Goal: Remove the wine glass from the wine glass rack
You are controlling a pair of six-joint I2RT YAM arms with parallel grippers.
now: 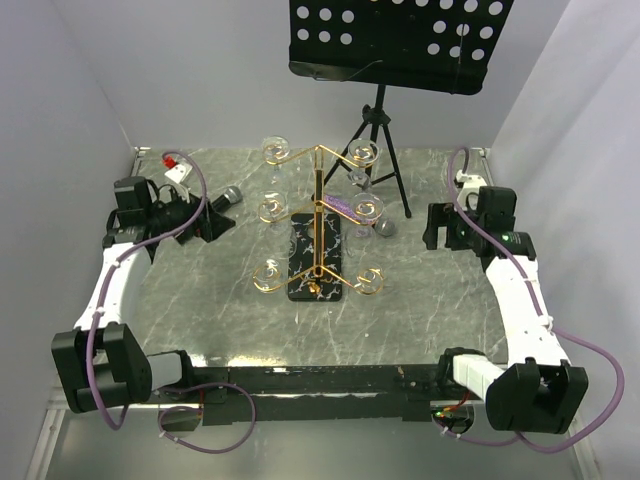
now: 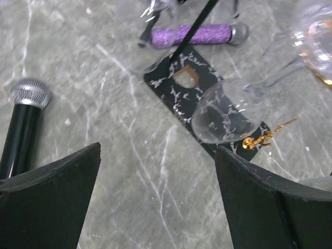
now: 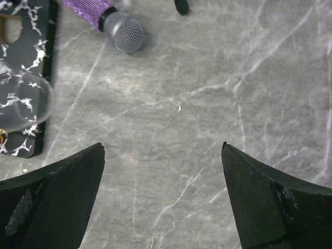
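Note:
A gold wine glass rack [image 1: 319, 215] stands mid-table on a black marbled base [image 1: 300, 290], clear glasses hanging from its rings on both sides. In the left wrist view, one clear wine glass [image 2: 225, 115] hangs bowl-down in front of the base; another glass [image 2: 140, 31] is farther back. Left of the rack, my left gripper [image 1: 222, 226] is open and empty, apart from every glass. Well to the rack's right, my right gripper [image 1: 437, 226] is open and empty too. The right wrist view catches a blurred glass bowl [image 3: 31, 101] at its left edge.
A black microphone [image 1: 228, 198] lies beside the left gripper. Behind the rack lies a purple microphone [image 2: 207, 34]. The music stand [image 1: 375, 120] has its tripod legs at the back. Bare table [image 1: 435, 310] shows at the front on both sides.

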